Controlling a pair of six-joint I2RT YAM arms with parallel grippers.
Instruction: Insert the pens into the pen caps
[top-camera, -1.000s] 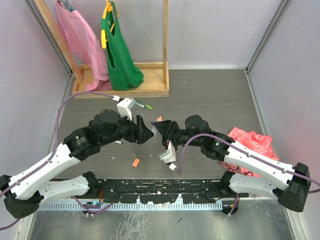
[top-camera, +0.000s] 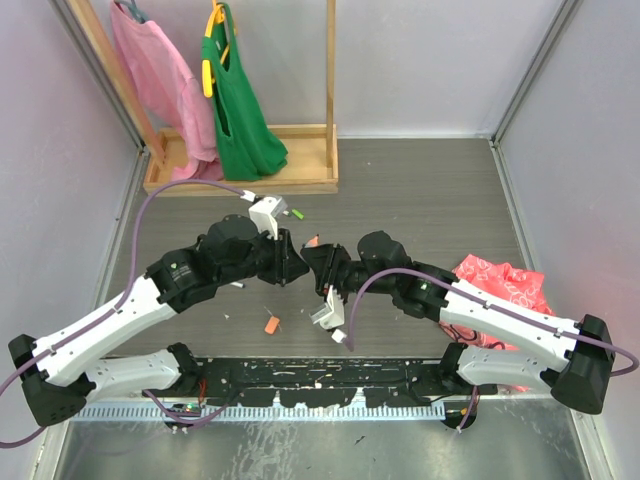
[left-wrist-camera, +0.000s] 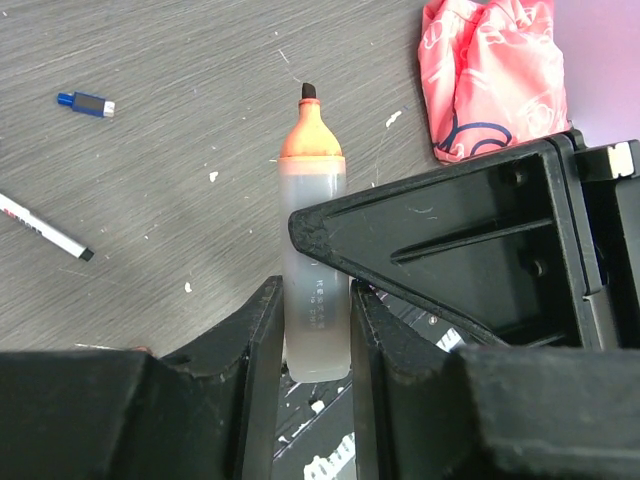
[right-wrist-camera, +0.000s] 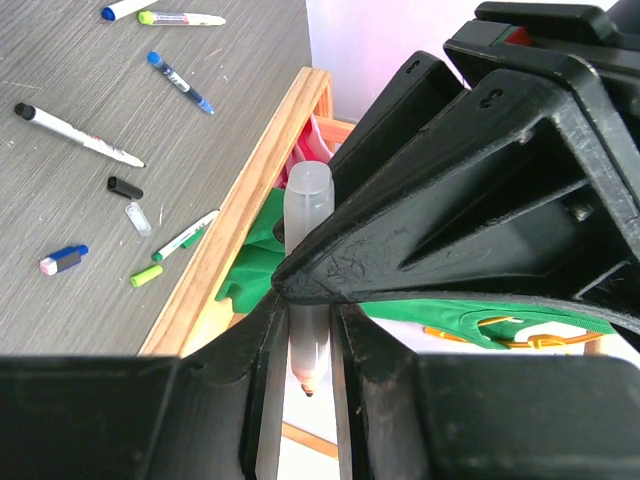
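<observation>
Both grippers meet above the middle of the floor in the top view: my left gripper (top-camera: 287, 262) and my right gripper (top-camera: 317, 258). Between them is an orange-tipped marker (left-wrist-camera: 312, 230), upright in the left wrist view, translucent-bodied with a dark tip and no cap on that tip. My left gripper is shut on it, and my right gripper's fingers close around it too. The right wrist view shows its pale barrel (right-wrist-camera: 308, 200) in the fingers. Loose pens lie on the floor, such as a black marker (right-wrist-camera: 80, 135) and a blue pen (right-wrist-camera: 180, 82), with small caps including a black cap (right-wrist-camera: 124, 187).
A wooden rack (top-camera: 330, 80) with hanging pink and green clothes stands at the back left. Red fabric (top-camera: 500, 280) lies at the right. An orange piece (top-camera: 272, 325) sits near the front edge. Floor at the back right is clear.
Since a second ago my left gripper has moved slightly right and the right gripper slightly left, bringing them closer around the marker.
</observation>
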